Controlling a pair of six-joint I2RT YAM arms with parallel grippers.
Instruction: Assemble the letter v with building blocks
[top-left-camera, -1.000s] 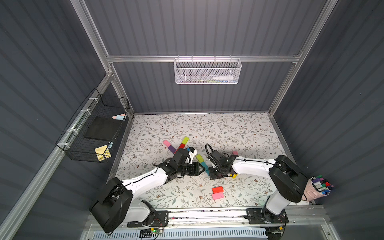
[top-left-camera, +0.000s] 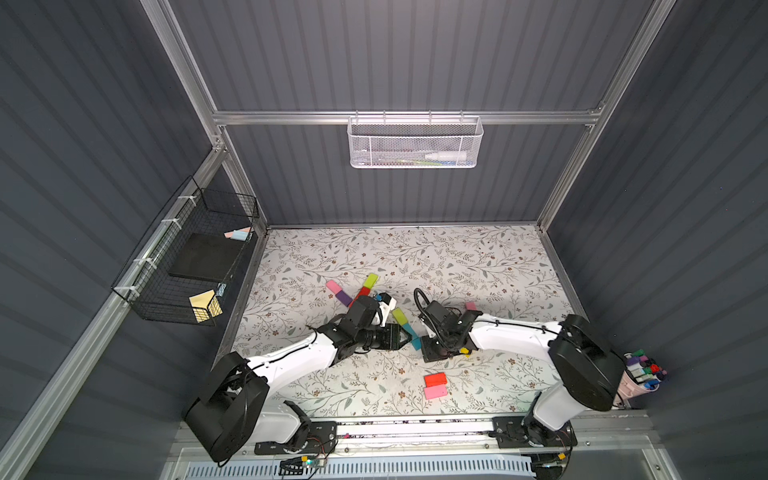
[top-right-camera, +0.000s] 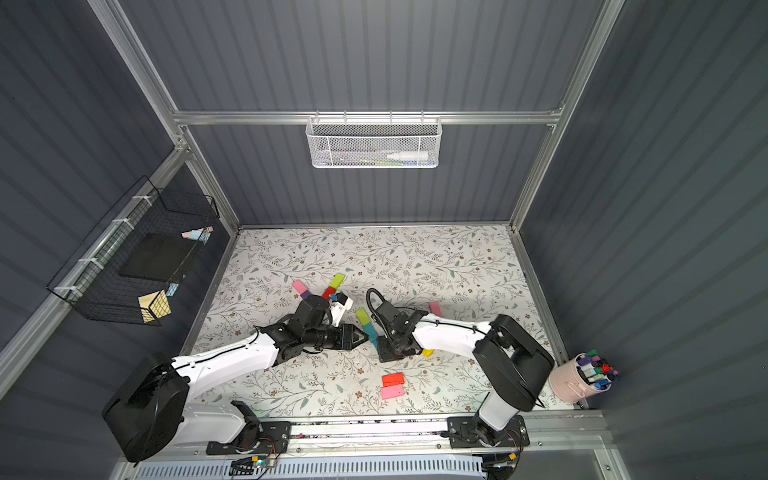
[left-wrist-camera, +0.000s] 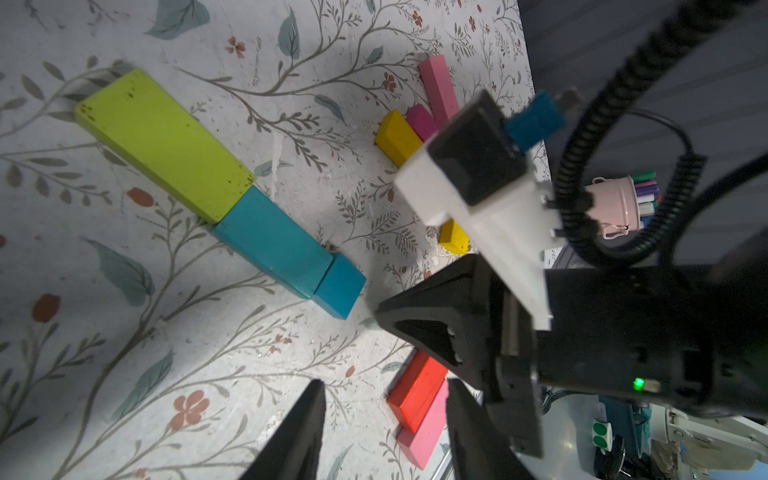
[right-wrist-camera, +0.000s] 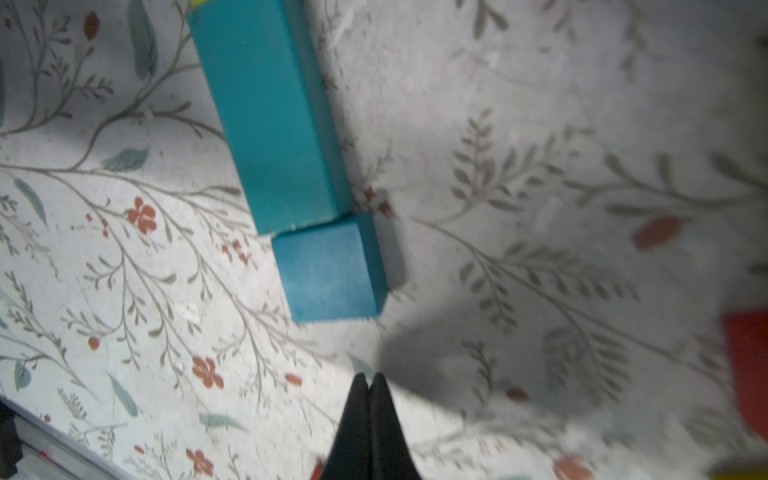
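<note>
In the left wrist view a lime block (left-wrist-camera: 164, 144), a teal block (left-wrist-camera: 272, 240) and a short blue block (left-wrist-camera: 340, 284) lie end to end in a line. My right gripper is shut, nothing seen between its fingertips, just off the short blue block's end (right-wrist-camera: 328, 272). My left gripper hangs left of that line; its fingertips show apart, and what is between them lower down is out of frame. A V of lime (top-left-camera: 369, 280), red (top-left-camera: 362, 293), pink (top-left-camera: 333, 285) and purple (top-left-camera: 343, 297) blocks lies behind the left arm, partly hidden.
A red block (left-wrist-camera: 412, 388) and pink block (left-wrist-camera: 424, 432) lie near the front edge. Yellow (left-wrist-camera: 396, 136), magenta and pink blocks sit right, partly under the right arm. A pen cup (top-right-camera: 572, 384) stands at the right. The table's back is clear.
My right arm and gripper have shifted slightly toward the front of the table. The left arm and the blocks look nearly unchanged.
</note>
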